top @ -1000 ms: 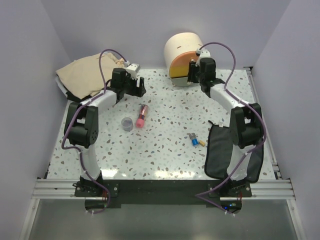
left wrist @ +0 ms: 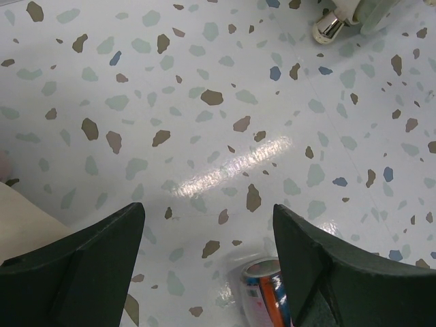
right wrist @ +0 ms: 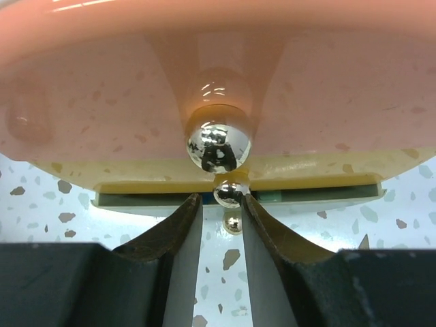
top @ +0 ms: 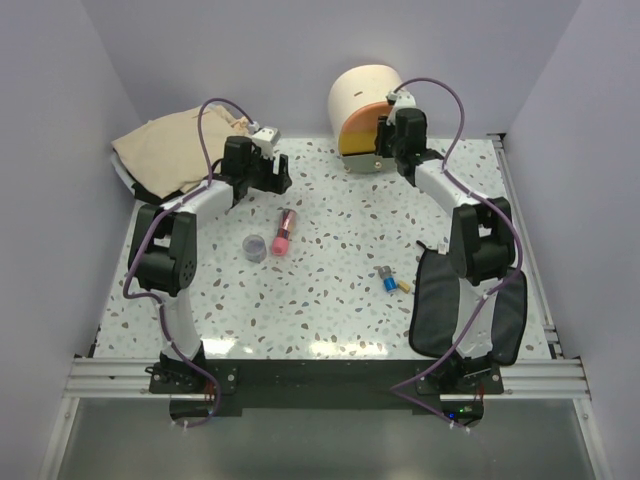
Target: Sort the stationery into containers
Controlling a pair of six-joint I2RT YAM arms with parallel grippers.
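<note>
At the back stands a white rounded cabinet [top: 362, 92] with an orange front and, beneath it, yellow and pale drawers. Silver knobs [right wrist: 219, 139] line its front. My right gripper is part open at the lower knobs; one knob shows between its fingertips, and I cannot tell whether they touch it. A narrow gap shows the inside of the pale bottom drawer [right wrist: 310, 197]. My left gripper is open and empty above the table. Below it lies a pink-ended cylinder [top: 283, 232]. A blue-and-grey item [top: 388, 280] and a small yellow piece [top: 404, 286] lie front right.
A clear round cup [top: 254, 247] stands left of the pink-ended cylinder. Beige cloth [top: 175, 150] covers something at the back left. A black flat case [top: 468, 315] lies at the right, partly under my right arm. The table's middle is clear.
My right arm has shifted slightly left at the cabinet front. The bottom drawer still sticks out a little. The left arm and loose items have not moved.
</note>
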